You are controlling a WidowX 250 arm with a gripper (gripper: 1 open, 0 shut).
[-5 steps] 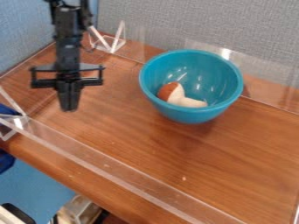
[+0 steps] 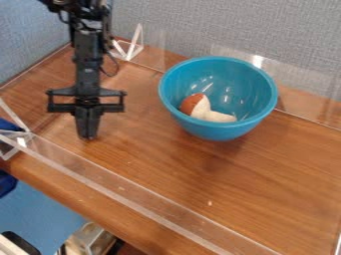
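My gripper [image 2: 87,126] points straight down at the left part of the wooden table, its fingertips low near the tabletop and shut, with no object visible between them. To its right stands a teal bowl [image 2: 244,82], holding a pale object [image 2: 217,115] with an orange-brown part at its left end.
Clear plastic walls edge the table, with white brackets at the left [image 2: 16,142] and back. A dark blue object [image 2: 8,127] sits at the far left edge. The front and right of the tabletop are clear.
Over the last second my gripper has come down toward the tabletop, shifting a little to the right. The bowl and its contents have not moved.
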